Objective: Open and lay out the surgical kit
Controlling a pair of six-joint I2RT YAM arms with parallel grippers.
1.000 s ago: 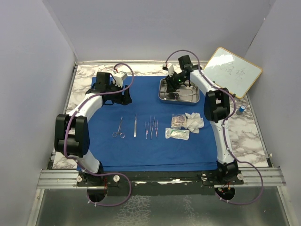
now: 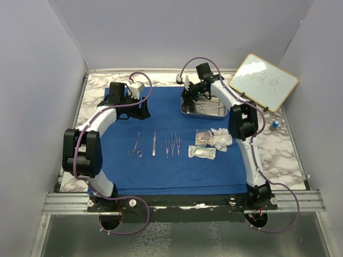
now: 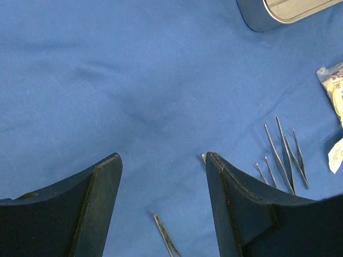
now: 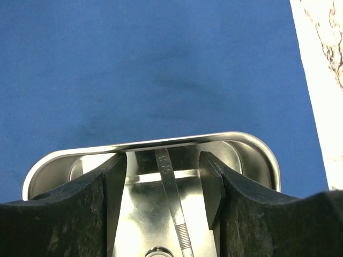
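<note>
On the blue cloth (image 2: pixel 144 176) lie scissors (image 2: pixel 136 146), a scalpel handle (image 2: pixel 154 142) and several tweezers (image 2: pixel 172 144), side by side. A metal tray (image 2: pixel 221 116) at the back right holds more slim instruments. Over the tray's left end my right gripper is open; a metal handle (image 4: pixel 172 201) lies on the tray floor between its fingers, apart from both. My left gripper hangs over bare cloth at the back left, its fingers apart and nothing held; tips of instruments show on the cloth beyond and below it.
A packet of gauze (image 2: pixel 203 137), a crumpled white glove bundle (image 2: pixel 220 139) and a sealed white packet (image 2: pixel 202 152) lie right of the tweezers. A whiteboard (image 2: pixel 264 82) and a small blue bottle (image 2: pixel 274 125) are at the right. The cloth's front is clear.
The right gripper has shifted left along the tray, to its left end. The left arm stays nearly where it was, and the laid-out instruments have not moved.
</note>
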